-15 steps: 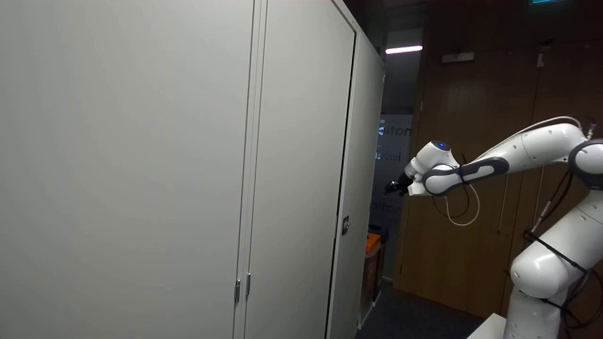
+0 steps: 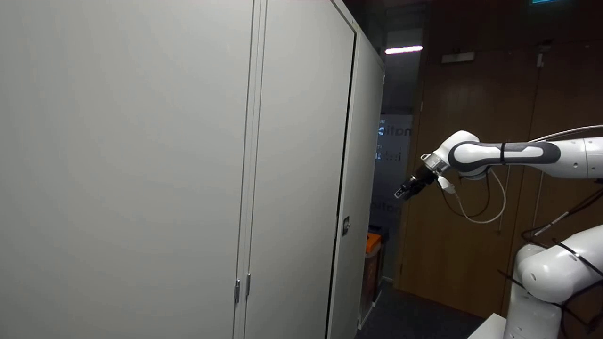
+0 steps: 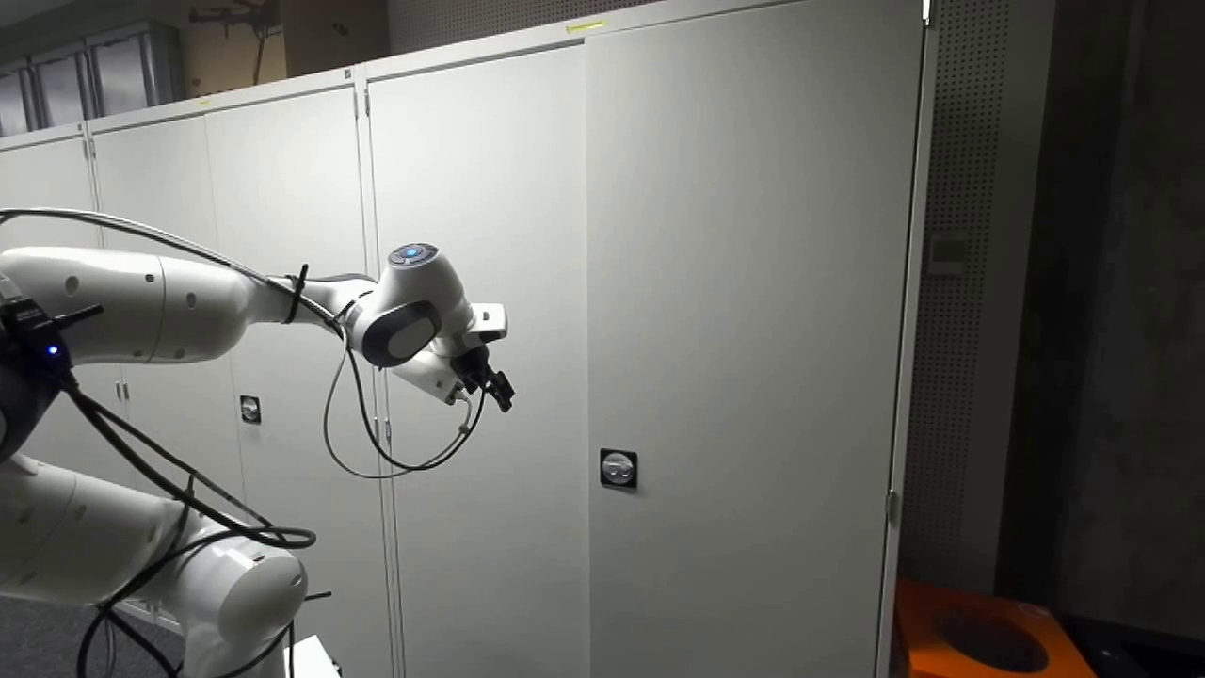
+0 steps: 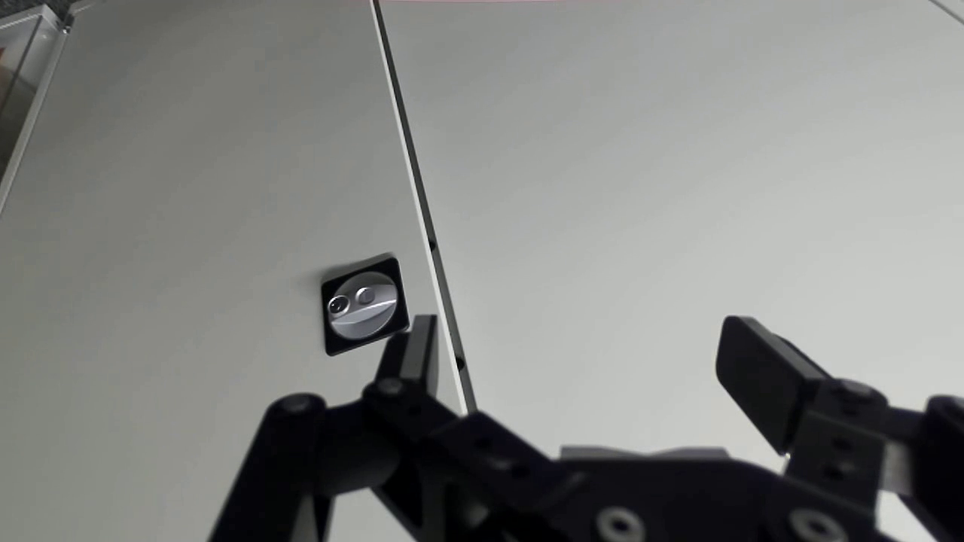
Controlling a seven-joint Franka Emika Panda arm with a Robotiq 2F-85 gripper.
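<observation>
A tall grey cabinet (image 3: 746,249) stands in front of the arm with its doors flush or nearly so. On one door sits a round silver lock handle (image 3: 618,469) in a black square plate; the wrist view shows the same handle (image 4: 363,306) left of the dark seam between two doors. My gripper is open, its black fingers wide apart and nothing between them. The handle lies just beyond the left finger (image 4: 418,357) in that view. From the side, the gripper (image 2: 400,194) hangs in free air, tilted downward and apart from the cabinet.
An orange-topped bin (image 3: 994,633) stands at the cabinet's right end. Loose cables (image 3: 395,458) loop below the wrist. A second lock handle (image 3: 249,409) is on a door farther left. Brown wooden doors (image 2: 469,169) rise behind the arm.
In exterior view 1 the wrist has swung and turned, the gripper now pointing more steeply down and slightly farther right. The forearm is more level. Cabinet doors look the same.
</observation>
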